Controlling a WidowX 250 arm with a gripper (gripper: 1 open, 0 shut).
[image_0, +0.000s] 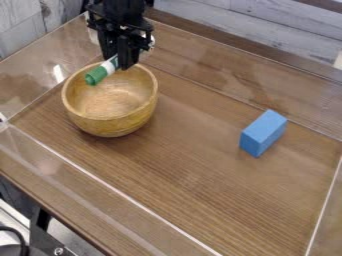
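A black gripper (118, 58) at the top left is shut on a green and white cylindrical object (99, 73), held tilted over a round light wooden bowl (110, 109). The lower end of the object is over the back left part of the bowl; whether it touches the bowl cannot be told.
A blue block (263, 133) lies on the wooden table (201, 190) at the right. A white object behind the arm at the top left is mostly hidden. The middle and front of the table are clear.
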